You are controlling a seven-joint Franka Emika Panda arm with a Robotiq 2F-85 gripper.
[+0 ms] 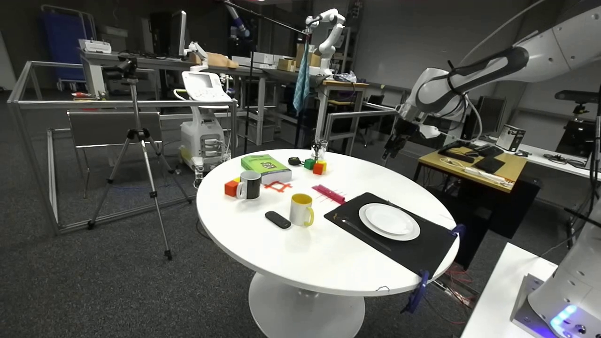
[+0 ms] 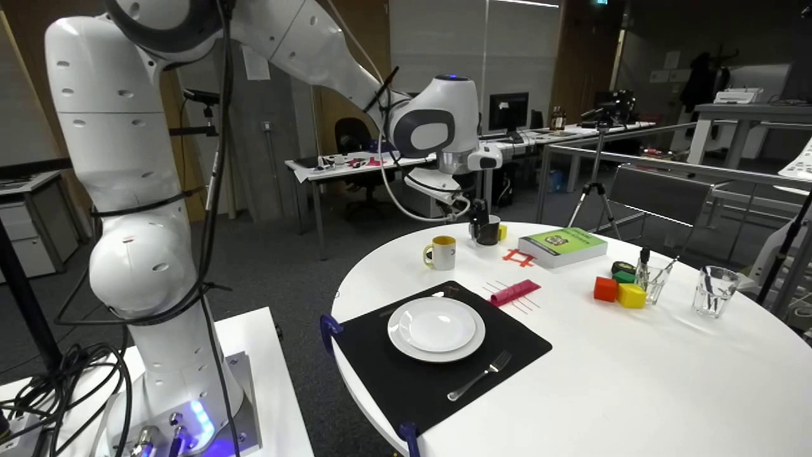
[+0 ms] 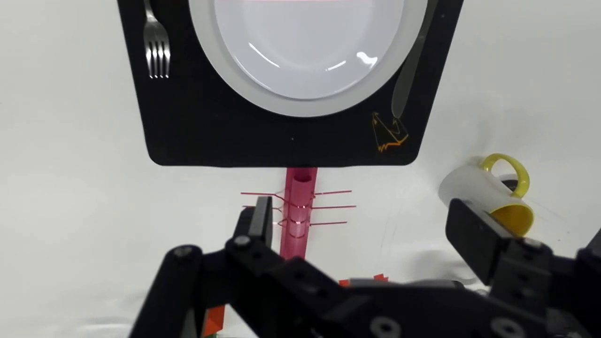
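Wide apart, the fingers (image 3: 260, 217) of my open gripper have nothing gripped between them. In exterior view 1 the gripper (image 1: 389, 149) hangs in the air, well above table height. Below it in the wrist view lie a black placemat (image 3: 225, 138) with a white plate (image 3: 304, 56), a fork (image 3: 156, 42) and a knife (image 3: 411, 76). A pink rolled piece (image 3: 298, 211) with thin sticks extends from the mat's edge. The white mug, yellow inside (image 3: 476, 186), appears past the right finger; it stands upright on the table (image 1: 329, 256).
A black-and-white mug (image 1: 250, 186), green book (image 1: 265, 168), dark remote-like object (image 1: 277, 219) and orange-red frame (image 1: 277, 186) share the table. Coloured blocks (image 2: 606, 289) stand near glasses (image 2: 713, 291). Blue clamps (image 2: 328, 332) grip the mat's edge. One table side is bare.
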